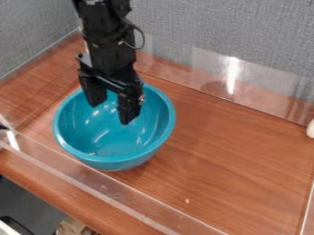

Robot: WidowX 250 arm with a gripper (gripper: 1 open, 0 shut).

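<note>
A turquoise plastic bowl (116, 147) sits on the wooden table near the left. My black gripper (112, 105) hangs over it from above, open, with its fingers down inside the bowl's opening. Nothing shows between the fingers. The bowl's floor looks empty where visible; part of it is hidden behind the gripper.
The wooden table (240, 170) is clear to the right of the bowl. Clear strips or panels run along the front left and back edges. A grey textured wall stands behind. A small white object (309, 128) is at the right edge.
</note>
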